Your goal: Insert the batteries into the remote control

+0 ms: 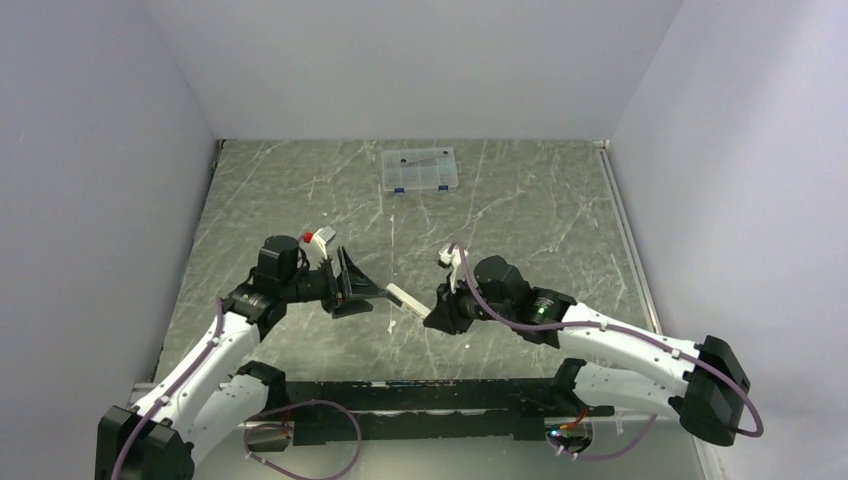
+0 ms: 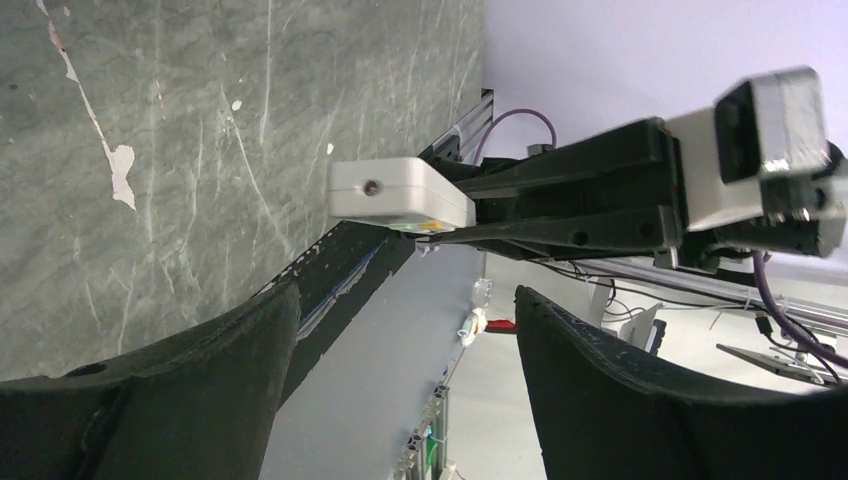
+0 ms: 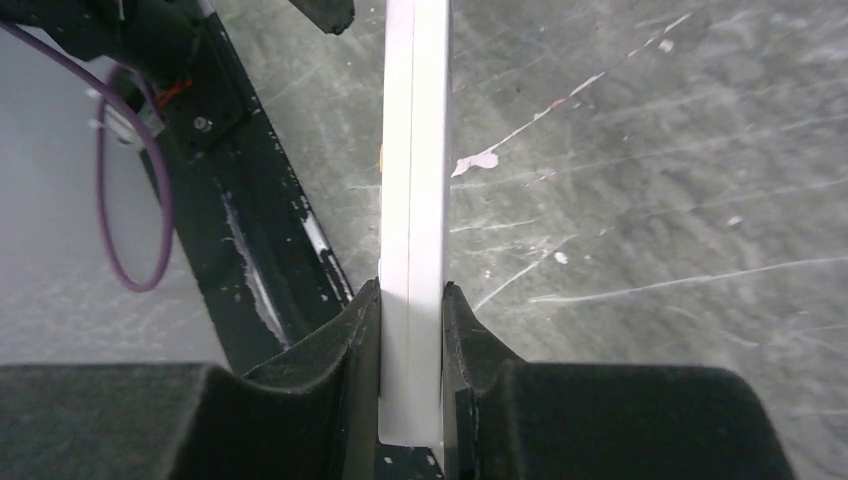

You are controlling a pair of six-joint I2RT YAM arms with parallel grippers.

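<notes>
A white remote control [image 1: 408, 301] is held in the air by my right gripper [image 1: 430, 318], which is shut on one end of it. In the right wrist view the remote [image 3: 413, 220] stands edge-on between the black fingers. My left gripper [image 1: 378, 300] is open near the remote's other end. From the left wrist the remote [image 2: 390, 190] shows its end face with a small dark hole and coloured spots on its underside; it appears beyond the spread fingertips, with nothing between them. No battery can be made out for certain.
A clear compartment box [image 1: 420, 185] with blue latches sits at the back; two small dark spots show in it, too small to identify. The grey marbled tabletop [image 1: 540, 220] is otherwise bare. Walls rise at the left, right and back.
</notes>
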